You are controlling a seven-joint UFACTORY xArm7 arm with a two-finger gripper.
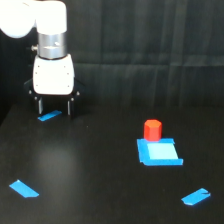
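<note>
A small red block stands at the back edge of a pale square bordered with blue tape; whether it rests on the tape or just behind it, I cannot tell. Far to the left, my white arm reaches down with its gripper close above the dark table. Its two dark fingers are spread apart, and nothing shows between them except the table and a strip of blue tape behind or below.
One blue tape piece lies at the front left and another at the front right. A black curtain closes off the back. The middle of the dark table is clear.
</note>
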